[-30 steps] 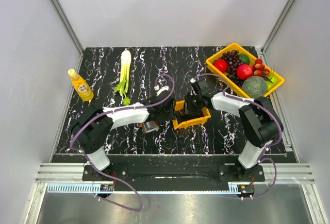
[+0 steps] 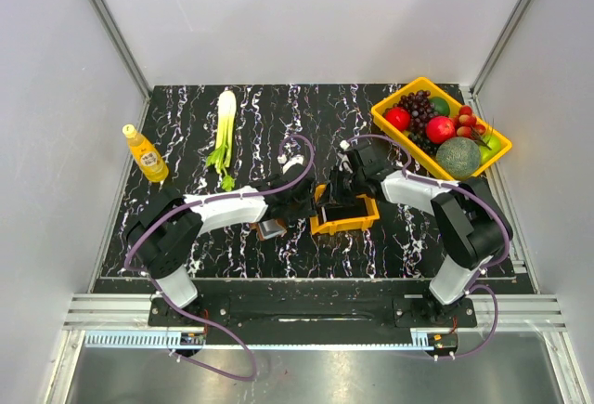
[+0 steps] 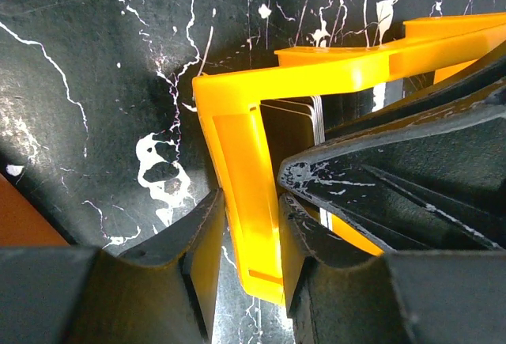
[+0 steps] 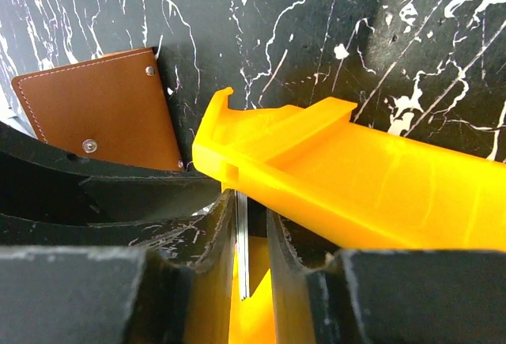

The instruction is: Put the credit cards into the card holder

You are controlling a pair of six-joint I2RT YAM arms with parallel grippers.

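The yellow tray (image 2: 345,226) stands near the middle of the table. My left gripper is shut on its end wall, one finger on each side. Inside the tray, the thin edges of a stack of cards (image 3: 318,119) stand on edge near that wall. My right gripper reaches into the tray and is part open. The cards (image 4: 243,241) pass between its fingers, close to the left one, and a gap shows on the other side. Outside the tray lies the brown leather card holder (image 4: 99,111), partly hidden by the left arm in the top view.
A yellow basket of fruit (image 2: 506,147) is at the back right. Celery (image 2: 225,128) and a yellow bottle (image 2: 146,154) lie on the left. The back middle of the dark marbled table (image 2: 297,111) is clear.
The right gripper has shifted slightly inside the tray, toward the left. The tray has turned and shifted a little; the left arm stays put.
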